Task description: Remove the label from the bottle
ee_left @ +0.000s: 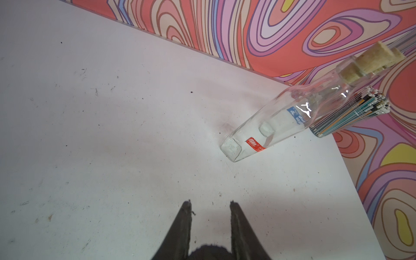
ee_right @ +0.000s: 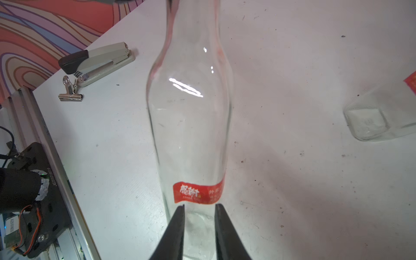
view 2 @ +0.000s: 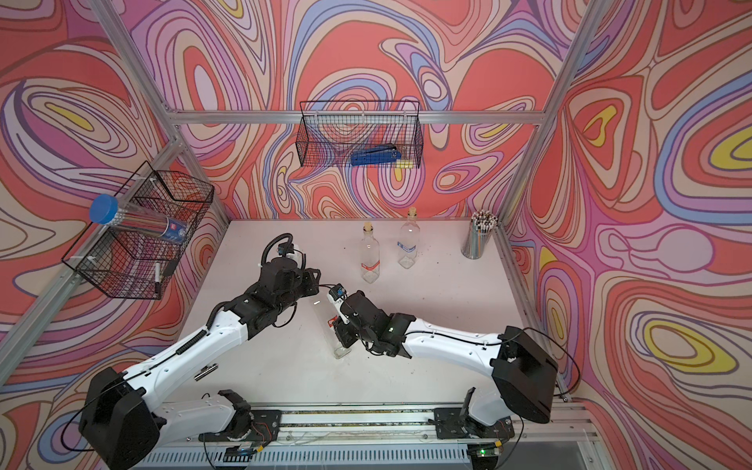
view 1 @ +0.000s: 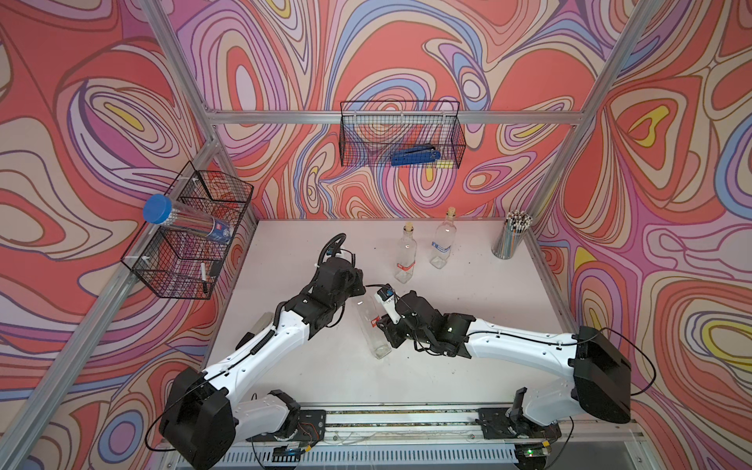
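A clear glass bottle (ee_right: 188, 130) with a small red label (ee_right: 197, 193) low on its side hangs tilted over the table. Its top end reaches my left gripper (view 1: 358, 283), which is shut on the neck; that grip is largely hidden. In the left wrist view, my left fingers (ee_left: 185, 216) show with a gap, and the held bottle cannot be made out. My right gripper is partly open, its fingertips by the label's lower edge in the right wrist view. Whether they touch the label cannot be told.
Two corked bottles, one red-labelled (view 1: 405, 254) and one blue-labelled (view 1: 443, 239), stand at the back. A cup of thin sticks (view 1: 507, 241) is at the back right. A stapler (ee_right: 104, 62) and binder clip (ee_right: 70, 91) lie at the left edge. The front table is clear.
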